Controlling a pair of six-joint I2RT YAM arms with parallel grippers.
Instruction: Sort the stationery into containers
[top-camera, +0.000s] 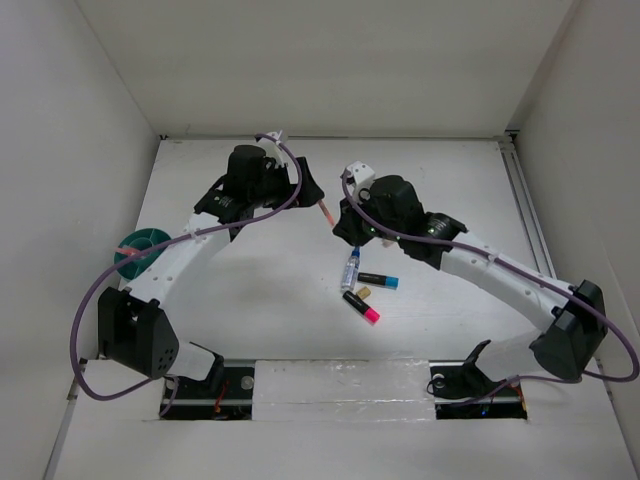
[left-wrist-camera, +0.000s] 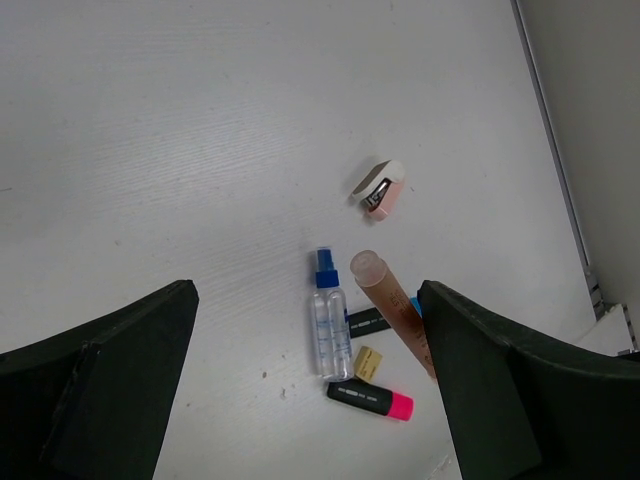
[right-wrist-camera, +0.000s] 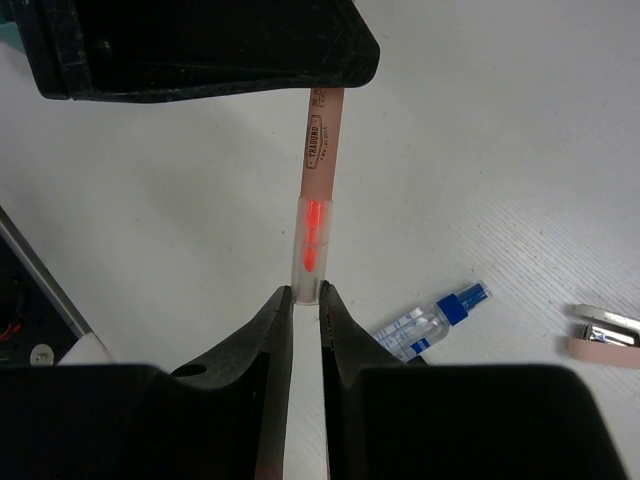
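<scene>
A salmon pen (top-camera: 326, 212) with a clear-capped end spans the space between my grippers in mid-air. My right gripper is shut on its capped end. My left gripper is open around the other end, which lies near its right finger. Below on the table are a spray bottle (left-wrist-camera: 330, 325), a pink-capped marker (left-wrist-camera: 365, 398), a blue-capped marker (top-camera: 377, 281), a small tan block (left-wrist-camera: 366, 362) and a pink and white stapler (left-wrist-camera: 381, 190).
A teal round container (top-camera: 151, 240) with pink inside stands at the far left, partly behind the left arm. The back of the table is clear; walls enclose the sides.
</scene>
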